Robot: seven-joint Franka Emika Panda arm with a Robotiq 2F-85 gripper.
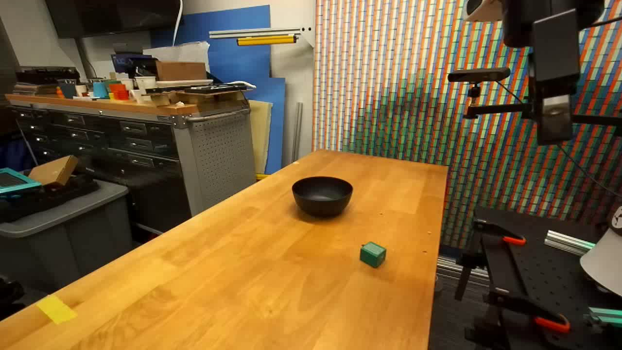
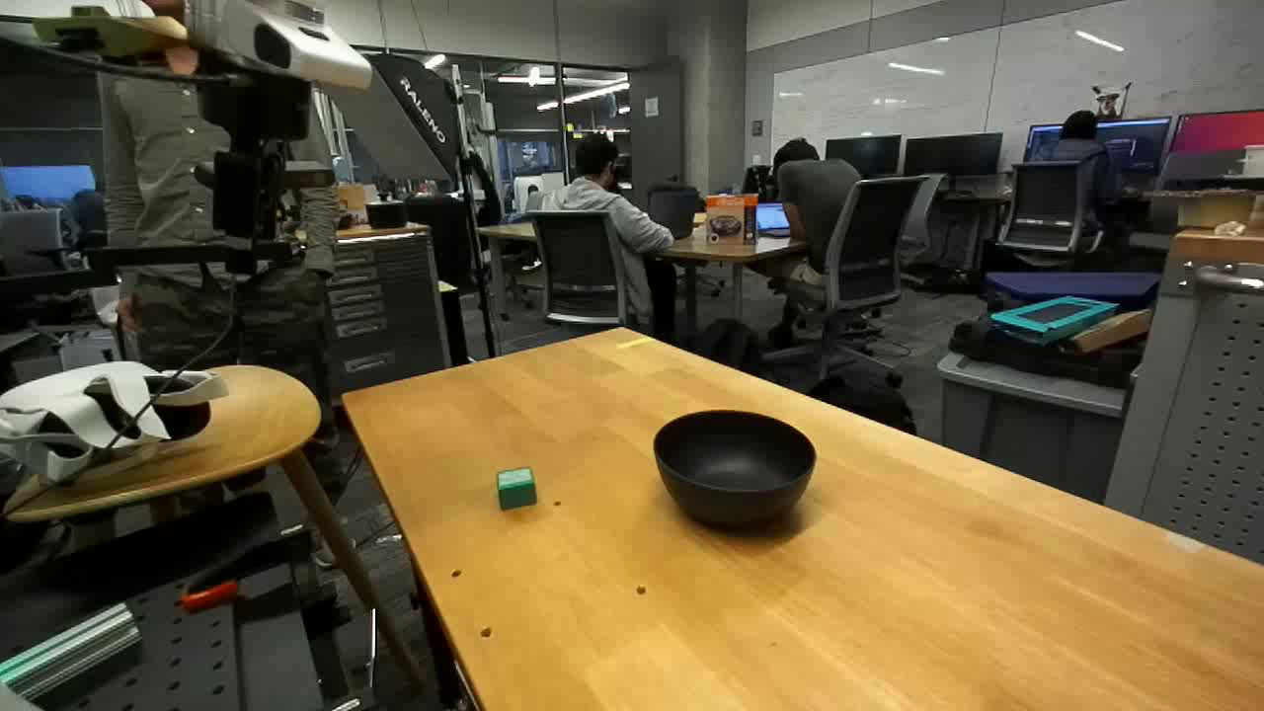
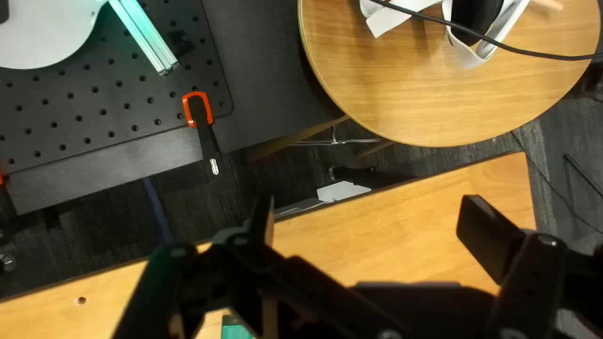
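On the wooden table lies a small green block (image 1: 372, 254), nearer the edge by the black stand than the bowl is. A round black bowl (image 1: 322, 197) stands upright beside it, and its inside looks empty in the second exterior view, where bowl (image 2: 735, 467) and block (image 2: 516, 488) sit well apart. My gripper is open in the wrist view, its fingers wide apart and nothing between them. It is high above the table's edge, away from both objects. Only a corner of the green block (image 3: 234, 329) shows at the bottom of that view, partly hidden by the gripper.
A round wooden stool (image 2: 267, 427) with a white headset (image 2: 95, 415) stands beside the table. Next to it is a black perforated stand (image 3: 113, 101) with orange-handled clamps. Yellow tape (image 1: 56, 308) marks one table edge. Most of the tabletop (image 1: 245, 262) is clear.
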